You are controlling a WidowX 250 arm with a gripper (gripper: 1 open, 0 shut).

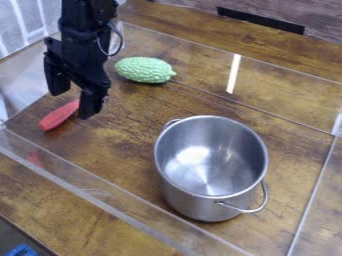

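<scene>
My black gripper (pixel 75 82) is open at the upper left, angled down above a red-handled utensil (pixel 62 115) that lies on the wooden table, its far end partly hidden behind the gripper. A green bumpy vegetable-like object (pixel 144 69) lies behind and to the right of the gripper. A large steel pot (pixel 210 165) with side handles stands at the right front, apart from the utensil.
The wooden table (pixel 254 65) is clear at the back right and in the middle. Clear panels run along the left and front edges. A blue object (pixel 16 248) shows at the bottom left corner.
</scene>
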